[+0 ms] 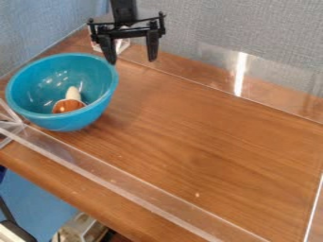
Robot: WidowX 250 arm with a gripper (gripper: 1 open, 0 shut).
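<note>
A teal bowl (96,78) sits at the left of the wooden surface, holding an orange object with a pale stem (66,103), like a toy mushroom. My black gripper (130,52) hangs open above and behind the bowl, toward the back of the surface, with nothing seen between its fingers.
The wooden surface (214,161) is clear across the middle and right. Grey walls stand behind and at the left, with clear strips along the edges. A pale object behind the gripper is partly hidden.
</note>
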